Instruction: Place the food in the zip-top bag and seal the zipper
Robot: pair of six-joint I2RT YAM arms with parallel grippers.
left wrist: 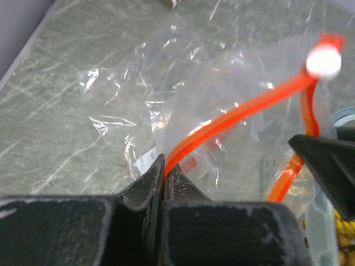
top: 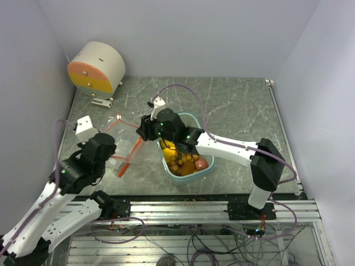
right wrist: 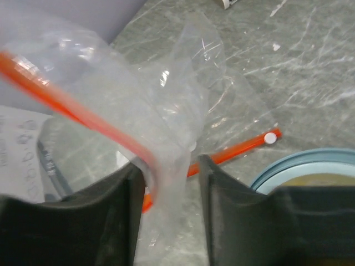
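Observation:
The clear zip top bag (left wrist: 222,94) with orange zipper strips lies in the left middle of the table, partly raised. My left gripper is shut on the bag's edge by an orange strip. My right gripper is at the bag's other side, above the food container's left rim; the bag film passes between or over its blurred fingers, and whether it grips is unclear. The blue-rimmed container (top: 186,177) holds the food: yellow pieces and a red round one (top: 201,164).
A cream box (top: 95,64) with orange and yellow front stands at the back left. The back and right of the table (top: 238,105) are otherwise clear. Walls enclose the table.

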